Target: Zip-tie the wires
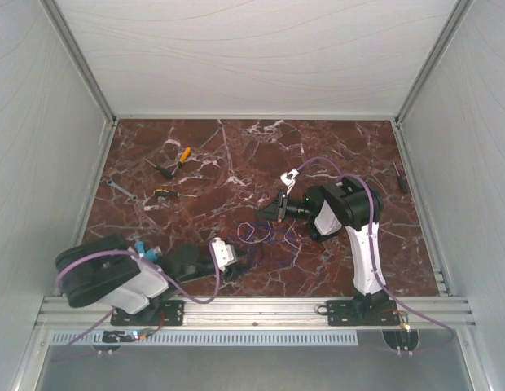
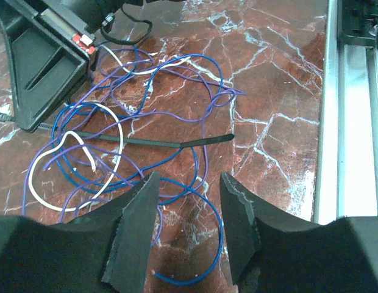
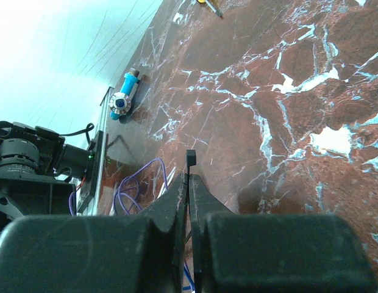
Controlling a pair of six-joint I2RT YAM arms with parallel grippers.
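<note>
A loose tangle of blue, purple and white wires [image 2: 121, 132] lies on the marble table. A black zip tie [image 2: 146, 141] stretches across it, one end under my right gripper. In the left wrist view my left gripper is part open above the wires' near side, nothing held between its fingers. My right gripper is shut, with the thin black zip tie [image 3: 191, 157] upright between its fingertips; it hangs over the upper part of the tangle in the top view.
Screwdrivers [image 1: 175, 194] and a wrench [image 1: 122, 189] lie at the back left. A blue tool [image 3: 122, 97] is by the left edge. A metal rail [image 2: 347, 134] borders the near side. The back middle is clear.
</note>
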